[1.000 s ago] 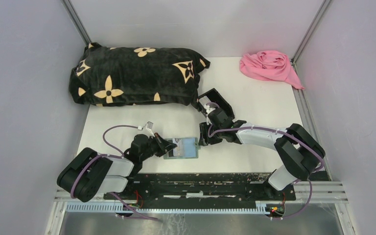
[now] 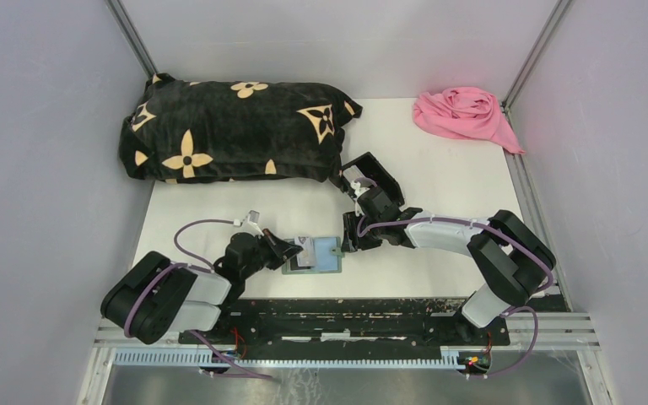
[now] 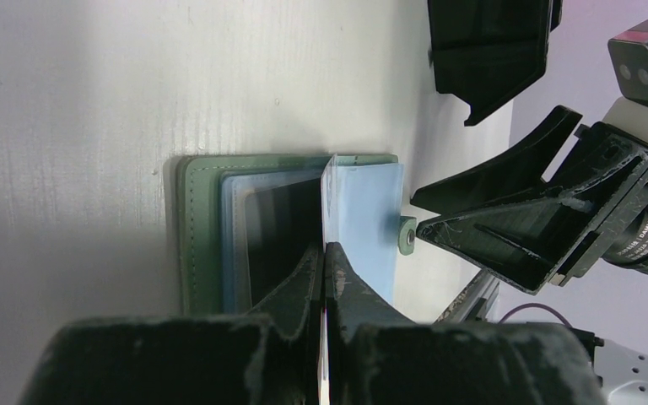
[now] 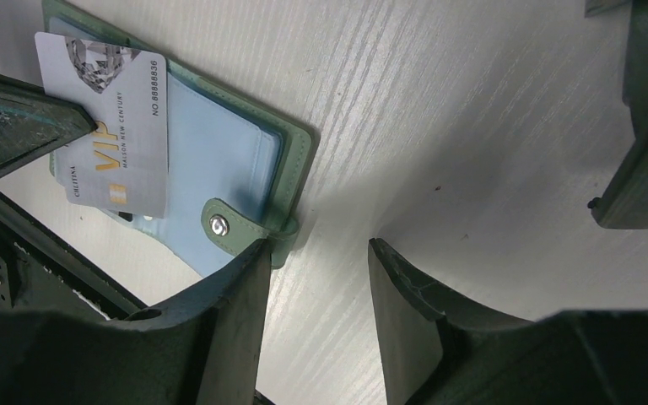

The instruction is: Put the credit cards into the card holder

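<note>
A green card holder with light blue sleeves (image 2: 326, 253) lies open on the table's front middle. A white VIP card lies over it, seen edge-on in the left wrist view. My left gripper is shut on that card at the holder's left side, fingertips pointing down. My right gripper stands open just right of the holder, by its snap strap (image 4: 224, 228), with nothing clearly between the fingers.
A black open box (image 2: 375, 169) sits behind the right arm. A dark patterned cushion (image 2: 228, 131) fills the back left, a pink cloth (image 2: 460, 114) the back right. The table right of the holder is clear.
My left gripper has shifted very slightly over the holder. The right arm is almost still, and the holder lies where it was.
</note>
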